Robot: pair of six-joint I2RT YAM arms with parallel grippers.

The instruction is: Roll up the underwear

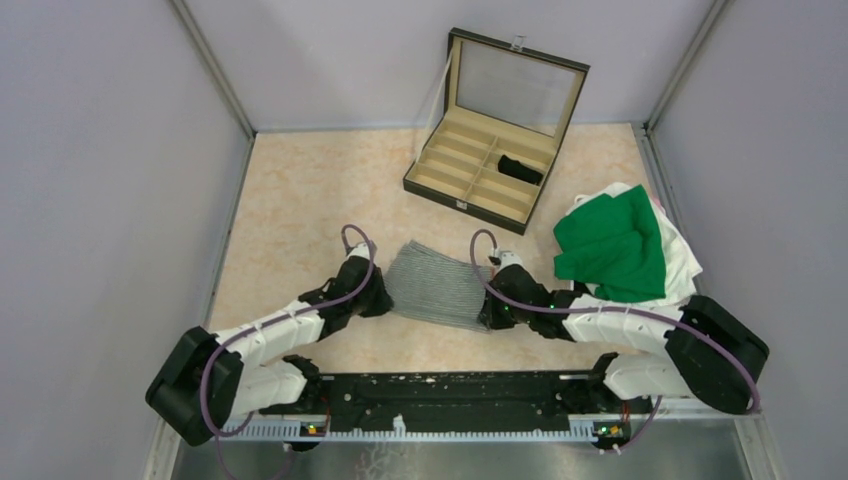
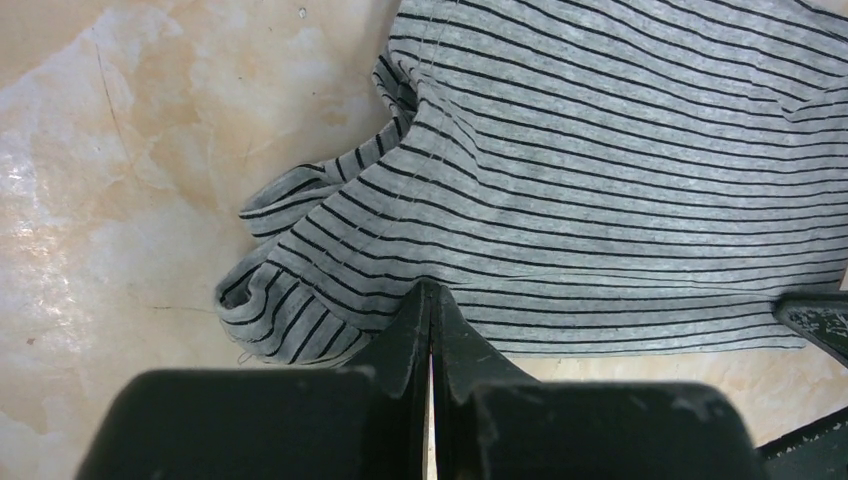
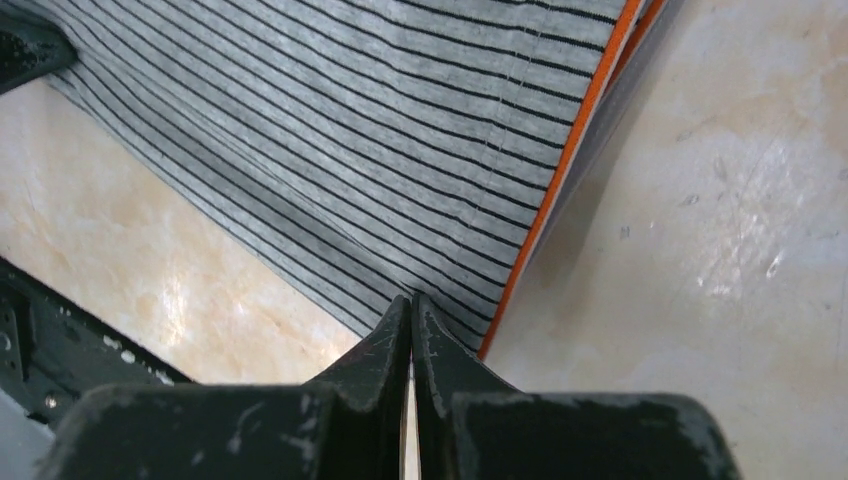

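Observation:
The grey, black-striped underwear (image 1: 435, 285) lies flattened between my two arms, folded along its near edge, with a bunched edge at the left in the left wrist view and an orange trim along its right side. My left gripper is shut with its tips down on the left part of the near fold. My right gripper is shut with its tips on the near right corner, beside the orange trim. Whether cloth is between either pair of fingers cannot be seen.
An open compartment case (image 1: 450, 180) with a dark rolled item (image 1: 518, 170) stands behind the underwear. A pile of green and white cloth (image 1: 610, 245) lies at the right. The table's left part is clear.

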